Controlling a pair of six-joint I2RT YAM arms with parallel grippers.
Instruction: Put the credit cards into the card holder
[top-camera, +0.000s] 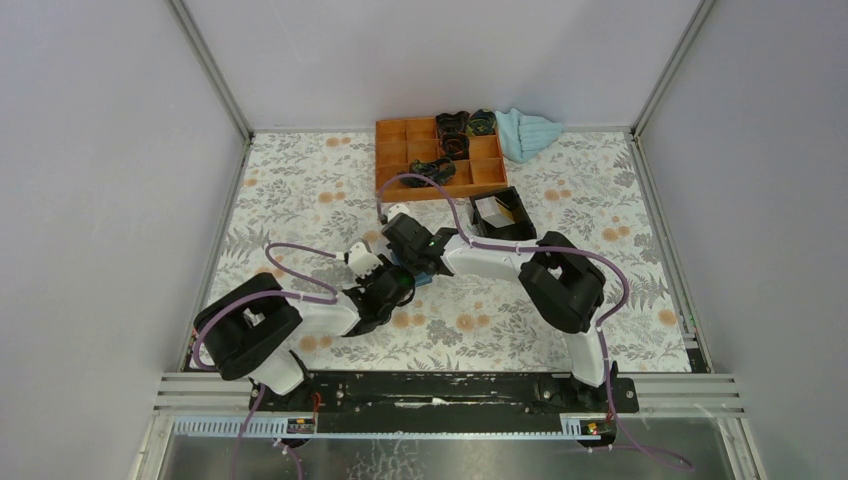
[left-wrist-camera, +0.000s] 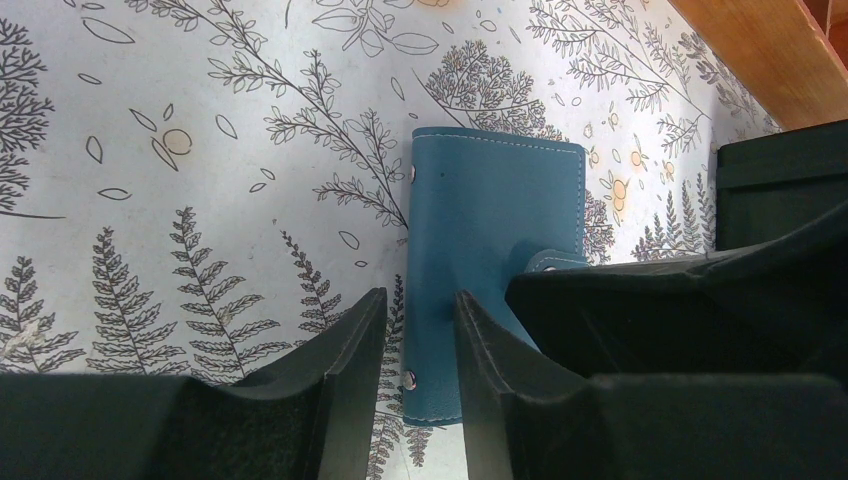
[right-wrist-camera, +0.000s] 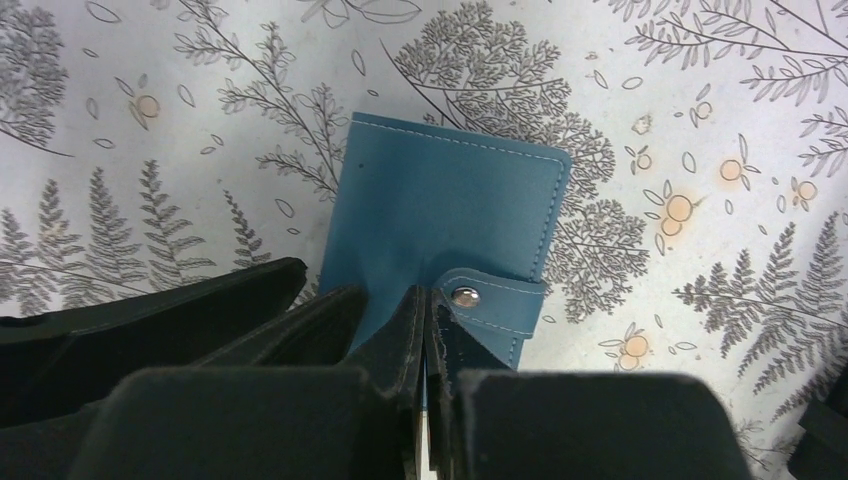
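Observation:
A teal-blue card holder (right-wrist-camera: 450, 200) lies flat on the patterned cloth, its strap (right-wrist-camera: 500, 300) lying across the front with a round snap on it. In the left wrist view my left gripper is part open over the studded edge of the holder (left-wrist-camera: 490, 200), with no object held between its fingers. Beside the snap, my right gripper is shut, nothing showing between its tips. Whether either gripper touches the holder is hard to tell. From above, both arms mostly cover the holder (top-camera: 423, 279). No credit card can be made out.
An orange compartment tray (top-camera: 405, 193) with dark items stands at the back. Right of it are a black box (top-camera: 518, 231) holding pale things and a light-blue cloth (top-camera: 527, 135). The two grippers are very close together. Cloth at the right is clear.

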